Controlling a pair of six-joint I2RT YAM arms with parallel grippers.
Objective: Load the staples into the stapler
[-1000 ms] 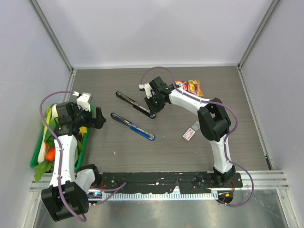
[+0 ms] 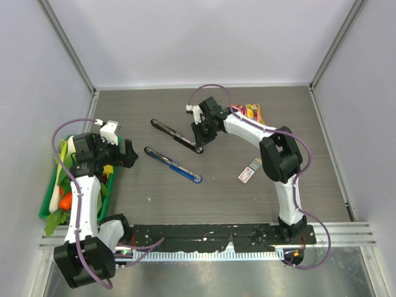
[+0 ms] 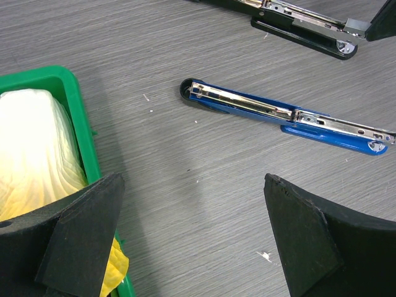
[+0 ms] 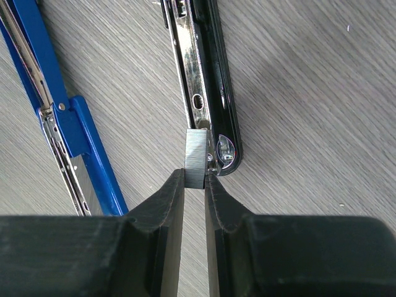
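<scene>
My right gripper is shut on a strip of staples [image 4: 195,154], held over the end of the opened black stapler [image 4: 216,80], whose metal rail shows in the right wrist view. The blue stapler [image 2: 179,168] lies opened out nearer the front, roughly parallel to the black one [image 2: 167,130]. My left gripper stands open with nothing between its fingers, over the edge of the green basket at the left.
A green basket [image 2: 108,189] of vegetables fills the left edge. A colourful snack bag [image 2: 253,111] lies behind the right arm, and a staple box [image 2: 246,174] lies at the right. Bare table lies at the front middle.
My right gripper and wrist have shifted slightly to the right in the top view. The left arm and the staplers look unchanged.
</scene>
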